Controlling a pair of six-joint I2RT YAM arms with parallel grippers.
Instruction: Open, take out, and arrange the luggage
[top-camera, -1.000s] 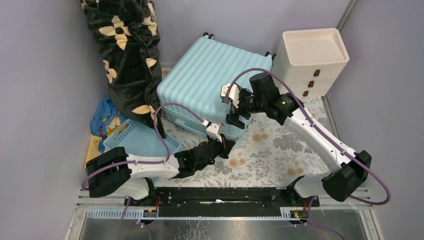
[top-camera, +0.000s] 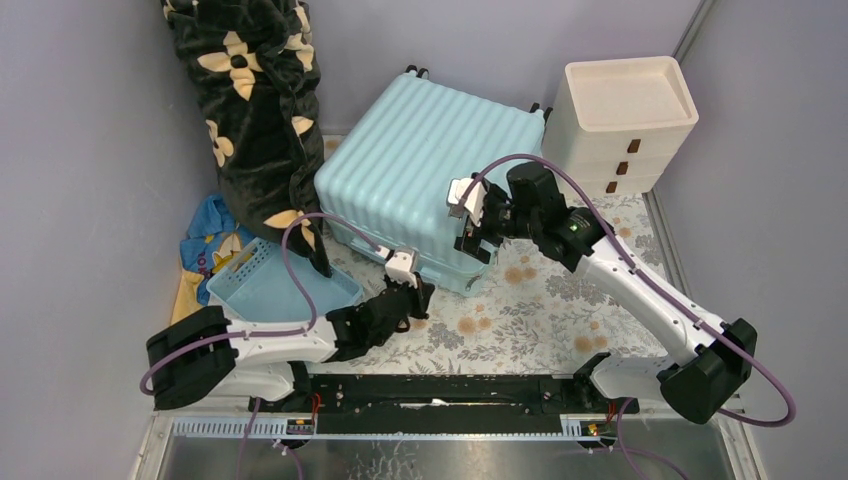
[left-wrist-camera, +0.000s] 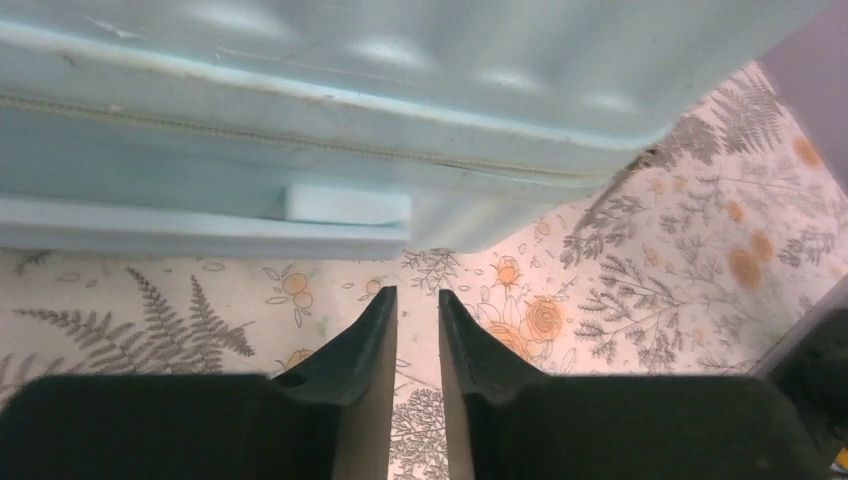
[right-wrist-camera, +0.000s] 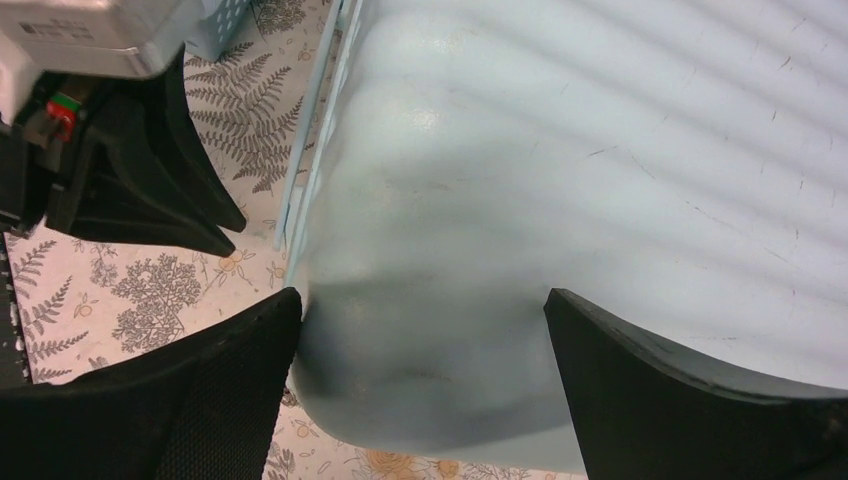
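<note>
A light blue ribbed suitcase (top-camera: 420, 150) lies on the floral floor, its zipper seam (left-wrist-camera: 230, 130) and side handle (left-wrist-camera: 200, 236) showing in the left wrist view. My left gripper points at the bottom front of the suitcase, just short of the handle, its fingers part open with only floor between them. My right gripper (top-camera: 472, 240) is at the suitcase's front right corner, open, its fingers on either side of that rounded corner in the right wrist view.
A blue plastic basket (top-camera: 250, 290) and a blue-yellow cloth (top-camera: 205, 235) lie at left, below a dark flowered blanket (top-camera: 240, 120). A white drawer unit (top-camera: 625, 140) stands at back right. The front right floor is clear.
My left gripper has moved left along the suitcase front. My right gripper moved slightly toward the front. The suitcase looks unmoved.
</note>
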